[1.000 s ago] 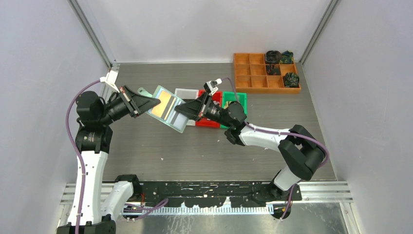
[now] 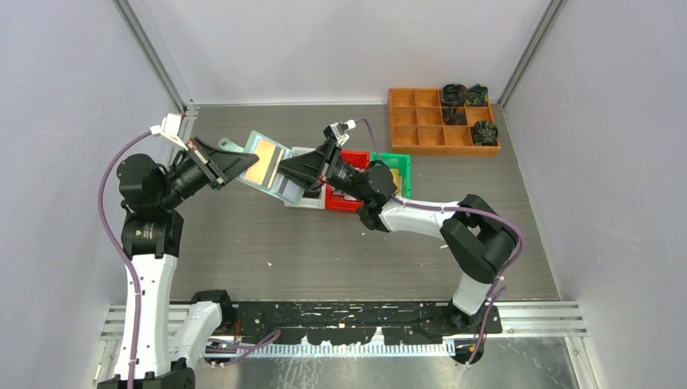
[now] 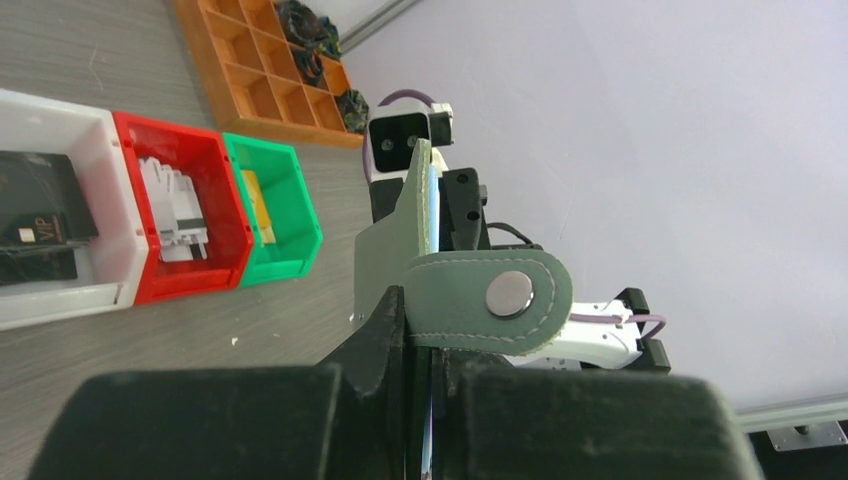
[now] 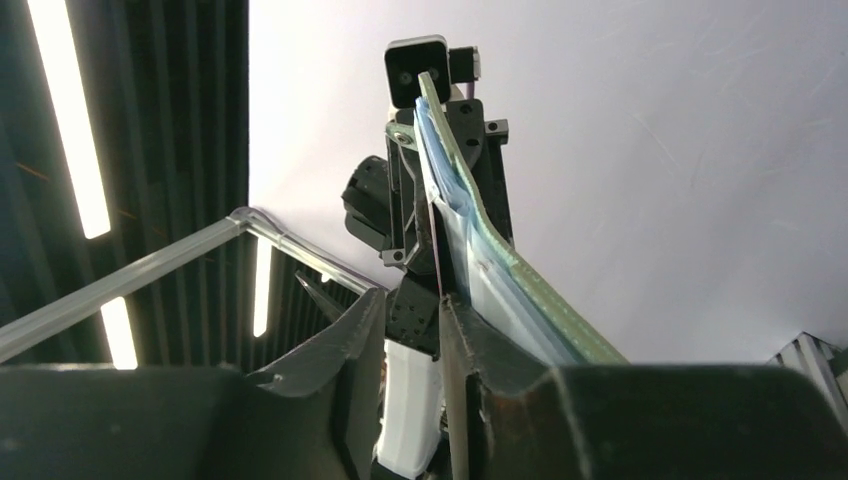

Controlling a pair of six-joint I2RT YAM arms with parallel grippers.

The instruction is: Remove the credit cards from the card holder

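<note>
A mint-green card holder point(image 2: 283, 189) hangs spread above the table, with a yellow card point(image 2: 261, 164) and pale sleeves on its inner face. My left gripper point(image 2: 256, 160) is shut on one side of it. In the left wrist view the holder appears edge-on, its snap strap point(image 3: 470, 300) just beyond the fingers. From the other side, my right gripper point(image 2: 283, 167) reaches over the holder's inner face. The right wrist view shows its fingers open by a narrow gap, a thin sleeve edge point(image 4: 435, 235) close to one fingertip. Whether that edge lies inside the gap is unclear.
Behind the right arm stand a white bin point(image 3: 122, 200) with black cards, a red bin point(image 3: 232, 215) with pale cards, and a green bin point(image 3: 300, 220) holding something yellow. A wooden divided tray point(image 2: 413, 121) sits farther back. The front table area is clear.
Both grippers and the holder have shifted a little left in the top view. My right gripper has moved farther left over the holder, toward the yellow card.
</note>
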